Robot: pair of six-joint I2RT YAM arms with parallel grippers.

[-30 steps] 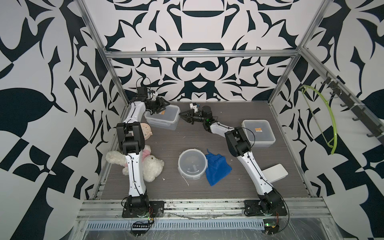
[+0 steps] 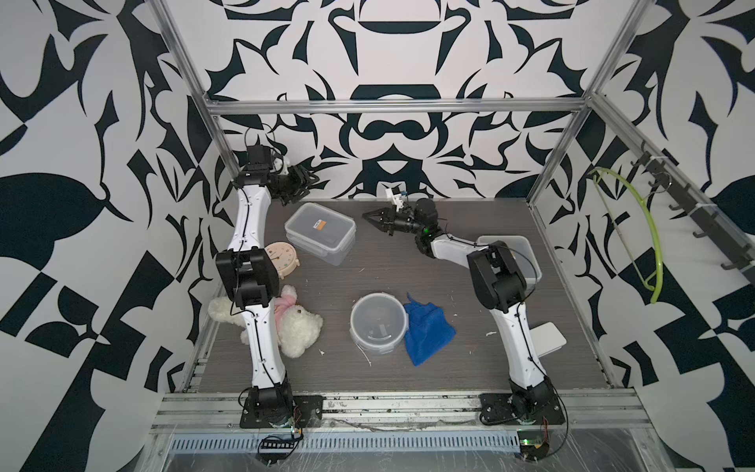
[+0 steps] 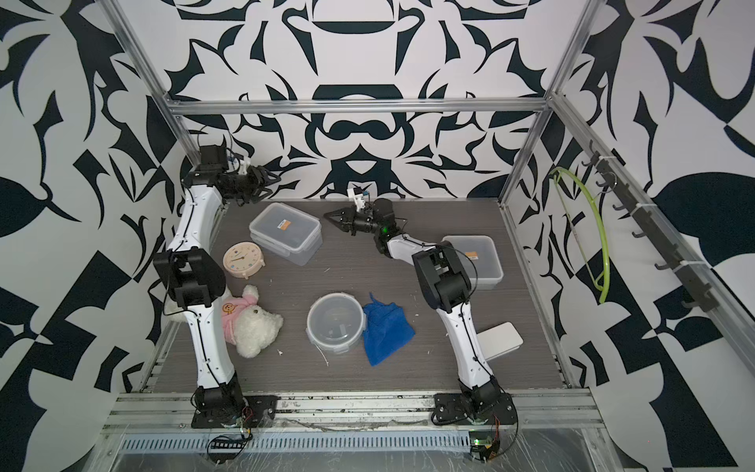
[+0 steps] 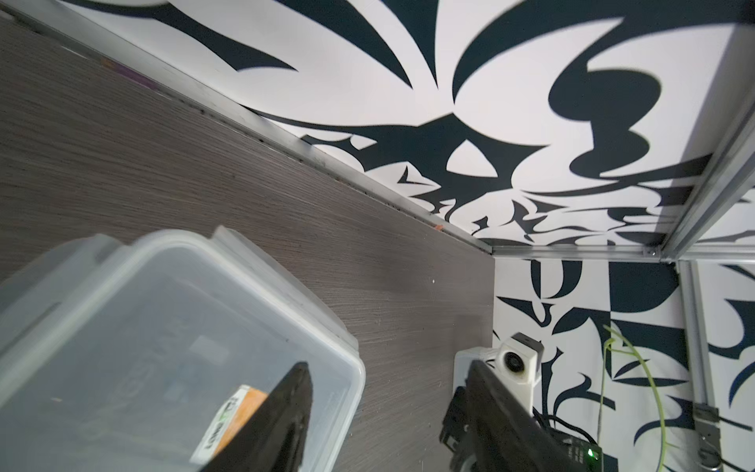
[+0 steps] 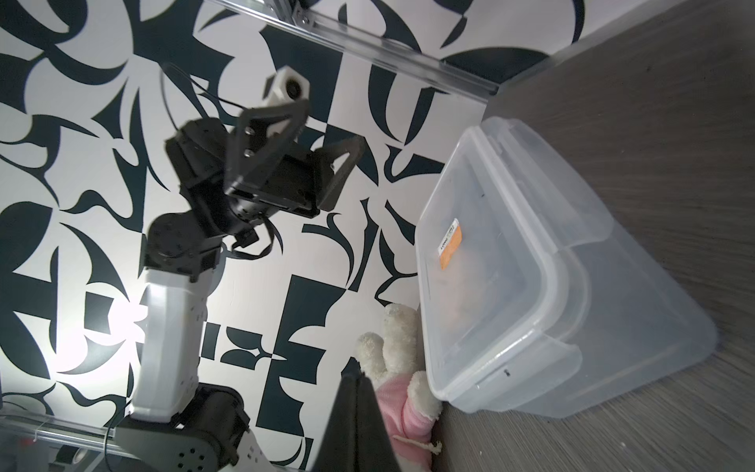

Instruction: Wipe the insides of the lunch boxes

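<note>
A lidded rectangular lunch box with an orange label stands at the back left. My left gripper is raised at its back-left side, fingers apart with nothing between them. My right gripper is just right of that box, shut, with nothing showing between its fingers. A second lunch box stands on the right, partly behind my right arm. A round lidded container sits at the front centre, beside a crumpled blue cloth.
A pale clock and a white plush toy lie along the left side. A white flat item is at the front right. The middle of the table is mostly clear.
My left gripper has moved up and back, off the left box. My right gripper has shifted up, right and toward the front, and that box has turned or shifted slightly.
</note>
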